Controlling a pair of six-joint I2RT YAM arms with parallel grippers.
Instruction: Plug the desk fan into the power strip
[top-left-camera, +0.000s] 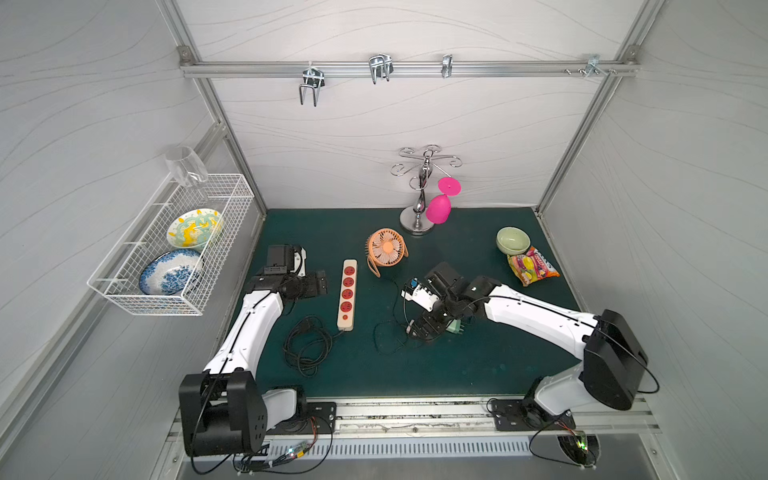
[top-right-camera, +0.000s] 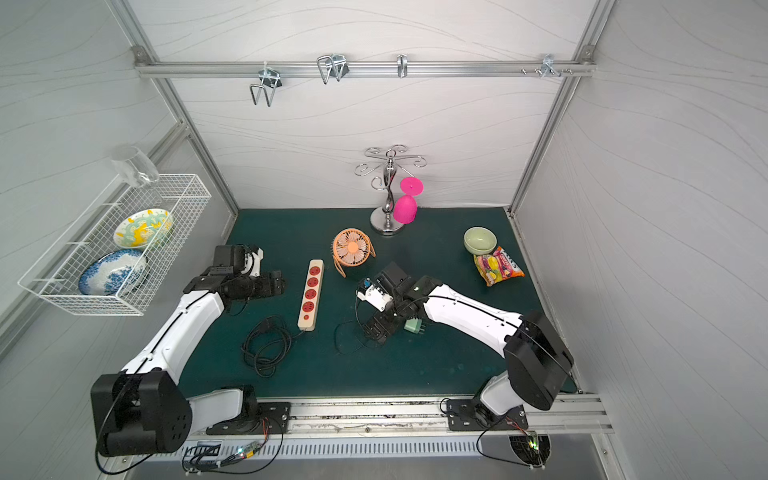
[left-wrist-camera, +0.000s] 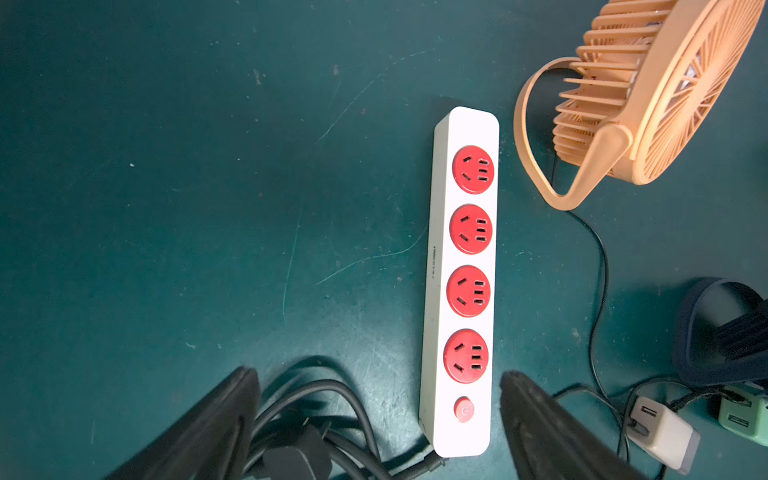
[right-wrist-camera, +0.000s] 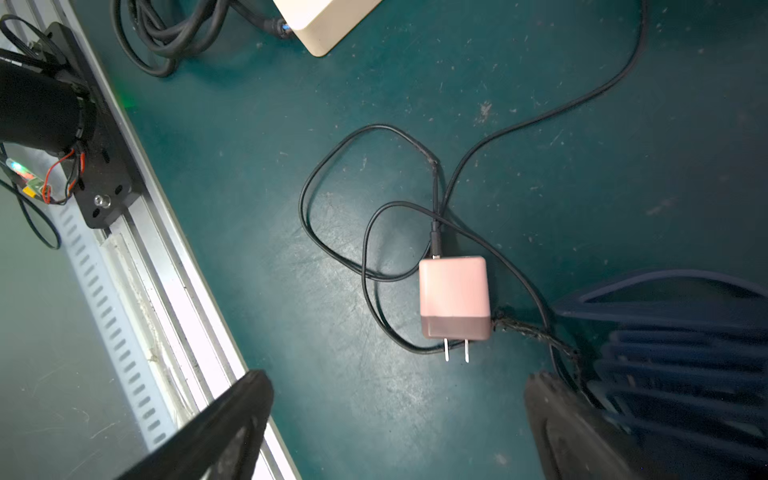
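Note:
The orange desk fan stands at the middle back of the table, a thin black cable running from it towards the front. Right of my left arm lies the white power strip with red sockets, all empty. A pale pink plug adapter rests on the table, two prongs pointing towards my right gripper. That gripper is open above the table, the adapter ahead of its fingers and untouched. My left gripper is open and empty, left of the strip.
A dark blue ribbed object and a green adapter lie close to the pink one. The strip's coiled black cord lies in front of the left gripper. A green bowl and snack bag sit back right.

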